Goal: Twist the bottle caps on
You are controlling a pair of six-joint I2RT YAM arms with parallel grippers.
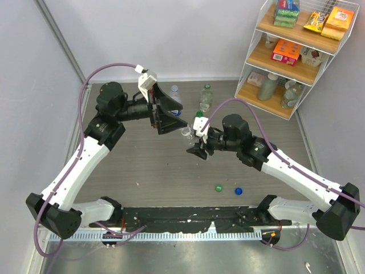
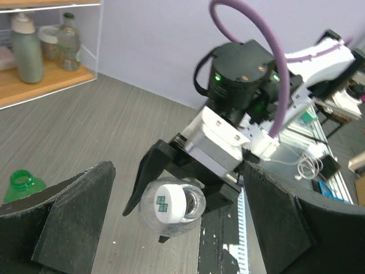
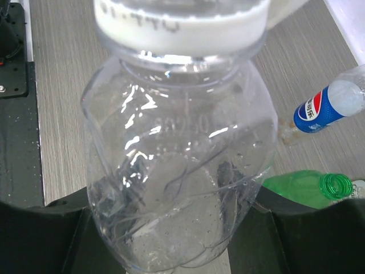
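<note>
My right gripper (image 1: 199, 151) is shut on a clear bottle (image 3: 177, 154), held tilted in mid-air, its white cap off and dropping beside the open mouth. My left gripper (image 1: 174, 120) hangs above and left of it, open, its fingers apart in the left wrist view. Behind stand a Pepsi bottle (image 3: 325, 108), a green bottle (image 3: 293, 188) and a clear bottle (image 1: 205, 97). A green cap (image 1: 218, 188) and a blue cap (image 1: 238, 190) lie on the table toward the front right.
A wire shelf (image 1: 274, 71) with packets, boxes and containers stands at the back right. The table (image 1: 137, 171) is bare at front left. A dark strip runs along the front edge.
</note>
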